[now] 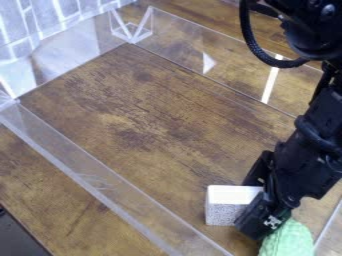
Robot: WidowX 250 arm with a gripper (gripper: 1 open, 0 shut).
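A white speckled block (226, 205) sits on the wooden floor of a clear-walled enclosure at the lower right. My black gripper (263, 210) is low beside it, its dark fingers at the block's right side; whether they are closed on it cannot be told. A mint-green textured object (289, 242) lies just below the gripper at the bottom edge.
Clear acrylic walls (100, 186) border the wooden work area (134, 120). The middle and upper left of the floor are bare. A white lattice surface (40, 25) shows at the upper left.
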